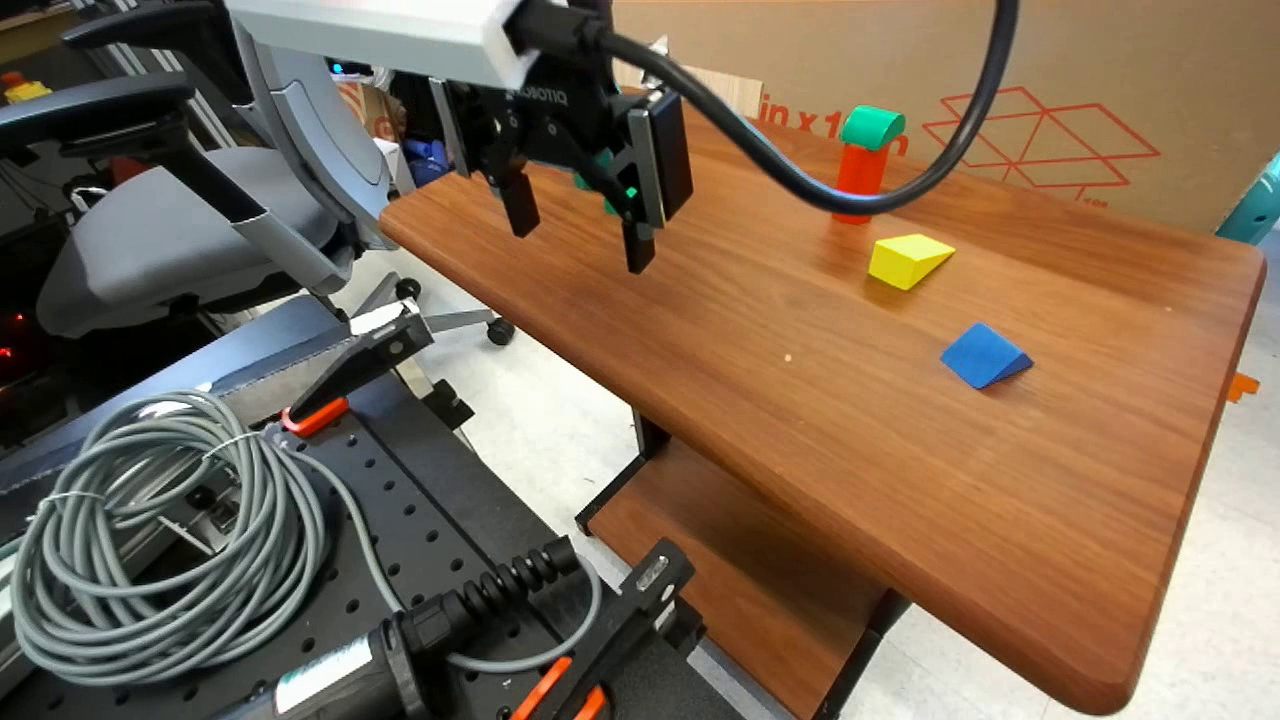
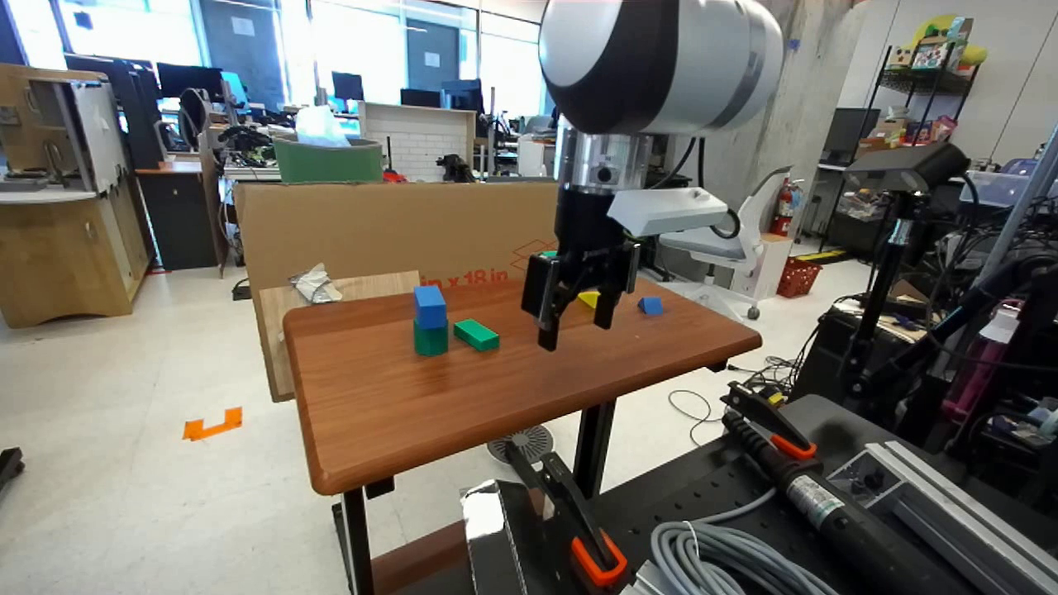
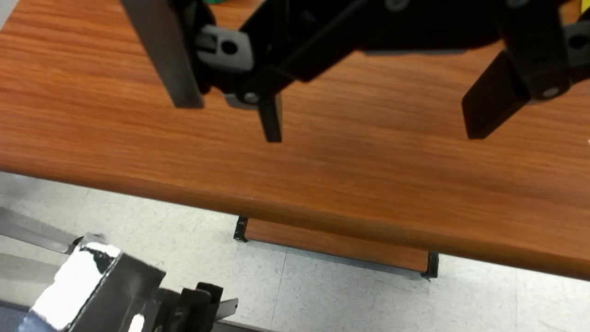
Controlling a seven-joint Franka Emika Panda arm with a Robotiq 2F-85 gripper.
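Observation:
My gripper hangs above the middle of the wooden table, its fingers wide apart and empty. In the wrist view only bare wood lies below its fingers. A blue block rests on top of a green block, and a flat green block lies beside them; my arm hides most of these in exterior view 1. There, a red cylinder stands upright with a green half-round block on it. A yellow wedge and a blue triangular block lie nearer the right side.
Along the table's back edge stands a cardboard panel. In front of the table is a black bench with a coiled grey cable and clamps. The front of the tabletop is clear.

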